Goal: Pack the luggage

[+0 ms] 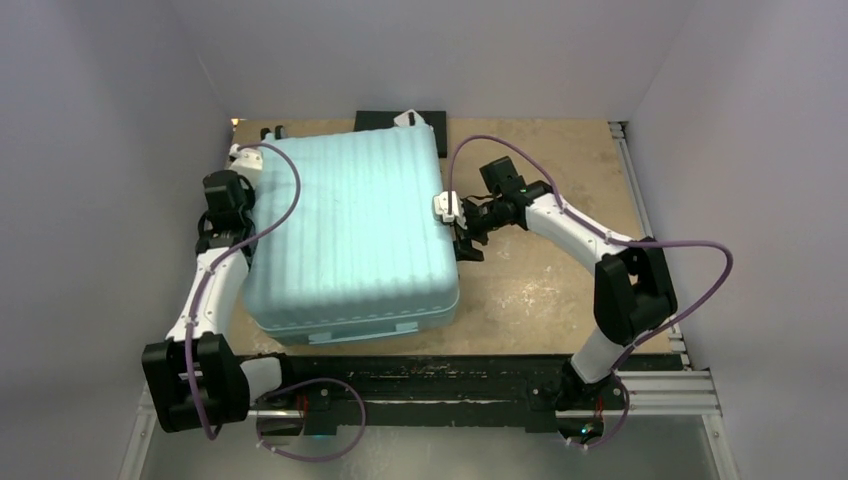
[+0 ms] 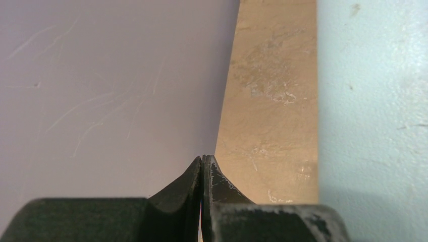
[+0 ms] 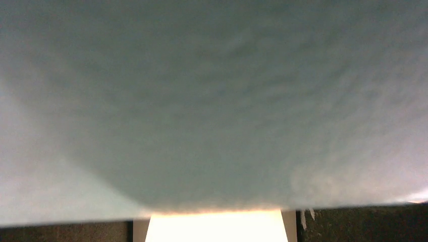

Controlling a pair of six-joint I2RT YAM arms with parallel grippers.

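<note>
A large pale turquoise suitcase (image 1: 345, 220) lies closed on the table, nearly square to the front edge, its latched side facing front. Along its left side is my left gripper, shut, with nothing visible between its fingers; the suitcase wall (image 2: 373, 111) rises just to the right of it. My right gripper (image 1: 468, 255) is at the suitcase's right side, close against it. In the right wrist view the suitcase's shaded surface (image 3: 212, 111) fills most of the picture, and the fingers show only in part, at the bottom. From above, those fingers show dark against the suitcase's right side.
A black flat object (image 1: 400, 118) lies at the back edge, partly behind the suitcase. The tan table (image 1: 560, 290) is bare on the right. On the left, only a narrow strip separates suitcase and grey wall (image 2: 116, 101).
</note>
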